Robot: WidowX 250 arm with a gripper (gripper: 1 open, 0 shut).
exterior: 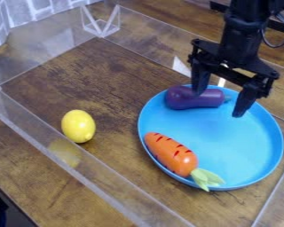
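My black gripper [220,79] hangs open over the back of a blue plate [233,137]. Its left finger reaches down beside a purple eggplant [186,99], and its right finger is over the plate to the right of it. An orange toy carrot [170,154] with a pale green top lies at the plate's front left.
A yellow egg-shaped object [78,126] lies on the wooden table [79,71] left of the plate. Clear transparent walls border the work area along the left, front and back. The table's middle left is clear.
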